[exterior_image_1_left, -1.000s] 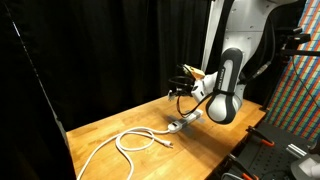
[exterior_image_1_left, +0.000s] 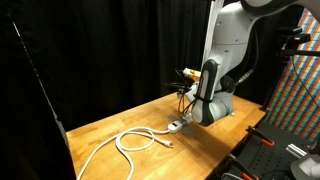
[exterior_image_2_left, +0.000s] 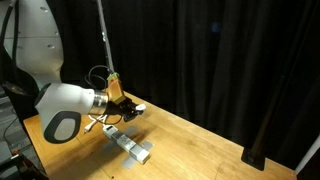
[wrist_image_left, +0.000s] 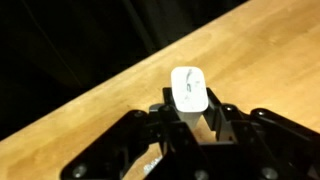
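A small white block-like object (wrist_image_left: 188, 88), possibly a plug or adapter, is held between the dark fingertips of my gripper in the wrist view. Exterior view 2 shows this white piece (exterior_image_2_left: 140, 107) at the tip of the gripper (exterior_image_2_left: 127, 106), which points right, above the table. Below it lies a white power strip (exterior_image_2_left: 128, 147), apart from the gripper. In exterior view 1 the strip (exterior_image_1_left: 178, 127) lies near the arm's base side, and the arm partly hides the gripper and what it holds.
A white cord (exterior_image_1_left: 122, 138) with a plug loops over the left half of the wooden table (exterior_image_1_left: 100, 130). Small items (exterior_image_1_left: 231, 112) lie beside the table to the right. Black curtains stand along the back. The table's right side in exterior view 2 is bare.
The lower, white part of the arm has shifted left in exterior view 1. The gripper now sits more behind the arm. Strip and cord are unmoved.
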